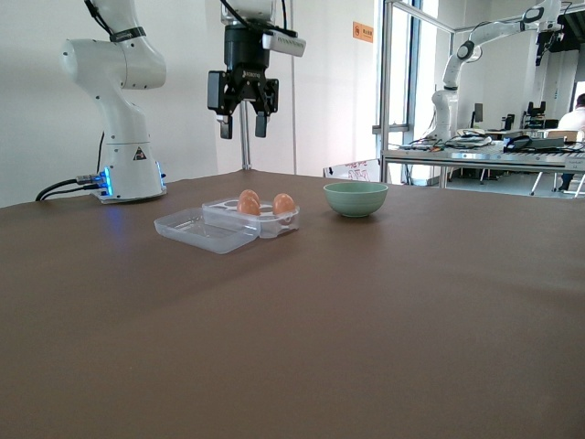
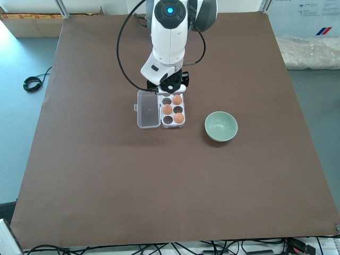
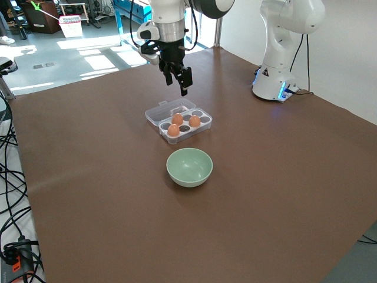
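Observation:
A clear plastic egg carton (image 2: 173, 121) lies open on the brown table, lid (image 2: 148, 109) flat beside it. It holds three brown eggs, seen in the right view (image 3: 194, 121) among empty cups. A mint-green bowl (image 2: 221, 125) stands apart from it. My gripper (image 1: 242, 117) hangs above the carton's back part, fingers pointing down and apart, with nothing visible between them; in the left view the arm's housing hides the fingertips.
My own white arm (image 1: 128, 155) stands at the table's edge. Cables (image 2: 58, 249) run along another edge. Most of the brown tabletop (image 2: 175, 191) around the carton and bowl is clear.

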